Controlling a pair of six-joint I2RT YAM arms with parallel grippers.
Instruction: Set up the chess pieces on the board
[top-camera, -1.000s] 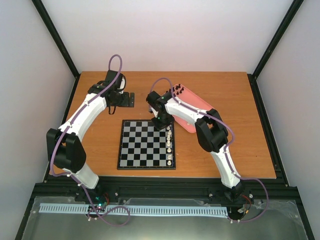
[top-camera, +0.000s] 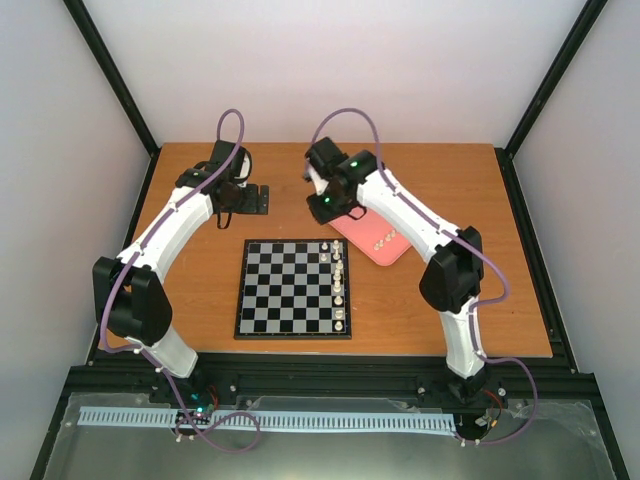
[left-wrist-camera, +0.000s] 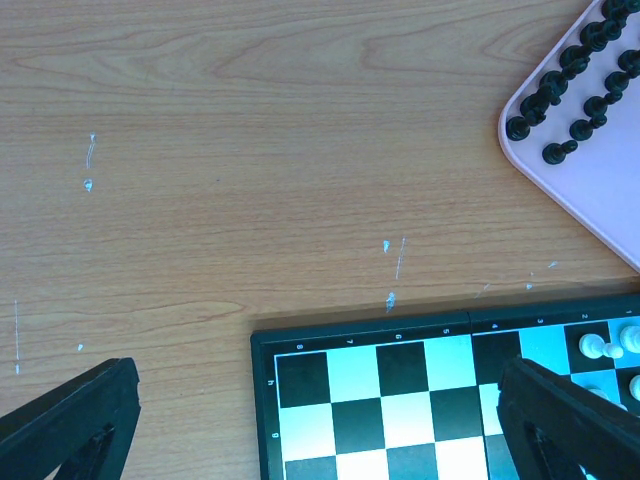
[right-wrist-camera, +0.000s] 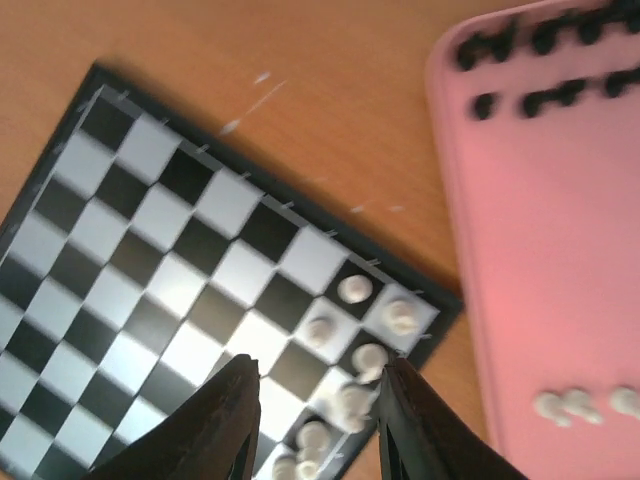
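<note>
The chessboard lies in the table's middle, white pieces along its right columns. The pink tray beside it holds black pieces in rows and a few white pieces. My left gripper hangs over the table left of and behind the board, fingers apart, nothing between them. My right gripper is raised above the board's back right and the tray edge, open, with nothing held between its fingers; its view is blurred.
Bare table surrounds the board, with free room at the back left and right. Walls enclose the sides and back.
My right arm has risen and swung back from low over the board's back right corner toward the tray. The left arm is unchanged.
</note>
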